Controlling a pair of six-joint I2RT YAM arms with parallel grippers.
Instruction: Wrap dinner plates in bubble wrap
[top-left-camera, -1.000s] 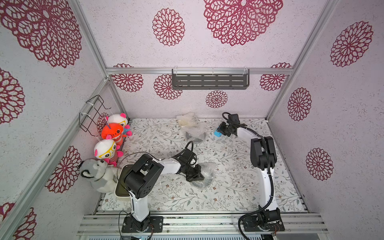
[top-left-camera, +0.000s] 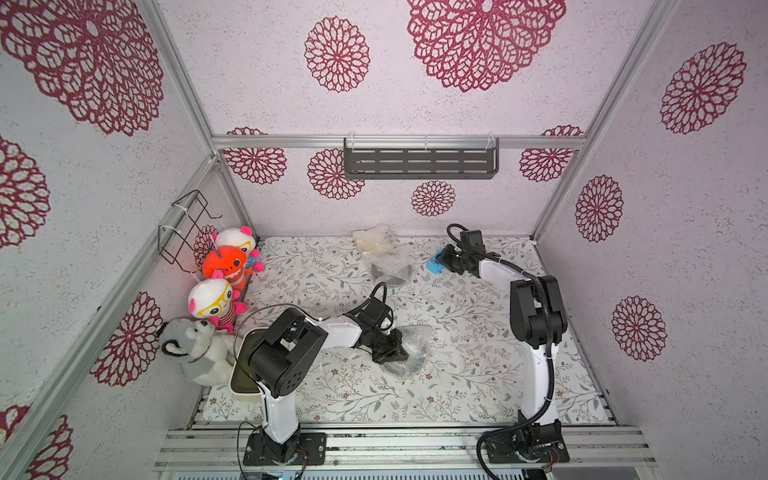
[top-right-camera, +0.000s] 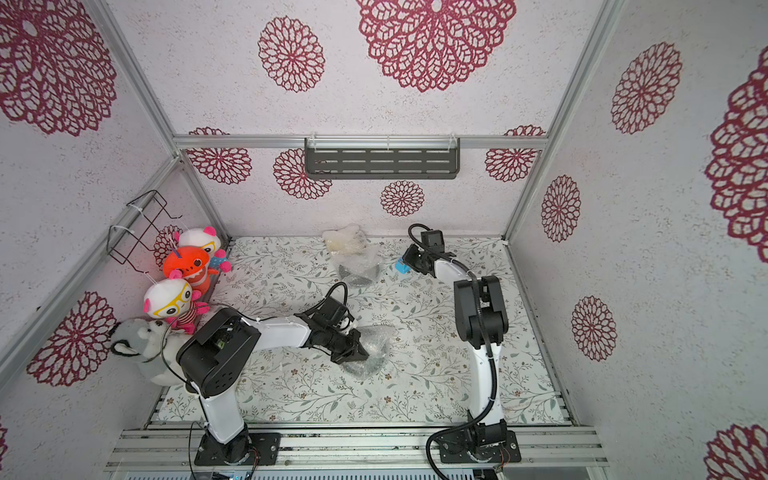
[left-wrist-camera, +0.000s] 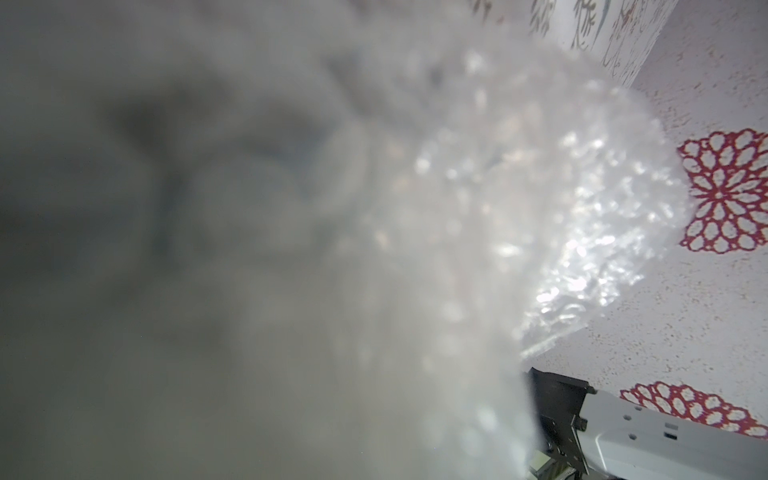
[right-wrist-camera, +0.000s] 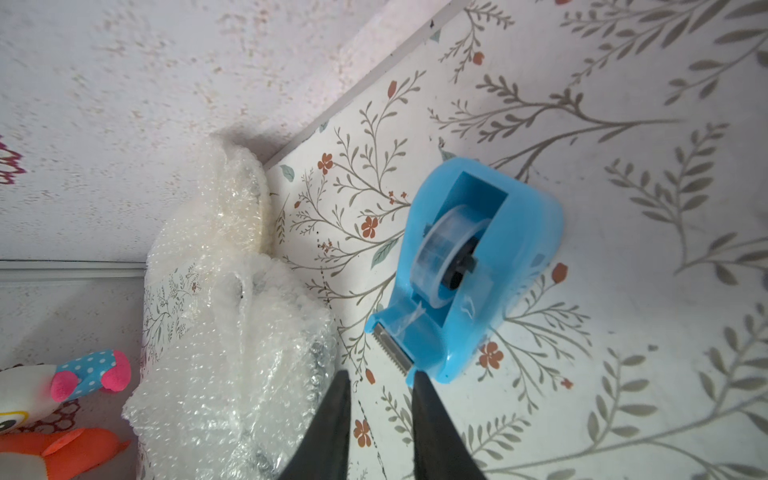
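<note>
A bubble-wrapped bundle (top-left-camera: 417, 352) lies on the cloth near the middle front, a plate inside it not clearly visible. My left gripper (top-left-camera: 392, 352) is shut and down on the bundle's left side; crumpled bubble wrap (left-wrist-camera: 576, 232) fills the left wrist view and hides its fingers, so I cannot tell whether a layer is pinched. The blue tape dispenser (right-wrist-camera: 488, 264) rests at the back, its roll and toothed cutter showing. Just off the cutter end, my right gripper stands open, and I see no tape between its fingers.
Another bubble-wrapped bundle (top-right-camera: 357, 268) lies at the back, with loose wrap (top-left-camera: 376, 238) behind it against the wall. Plush toys (top-left-camera: 212, 300) and a beige bin (top-left-camera: 242, 382) line the left side. The front right of the cloth is clear.
My right arm has shifted slightly to the right, its gripper drawing a little back from the dispenser. The left arm and the front bundle have stayed still.
</note>
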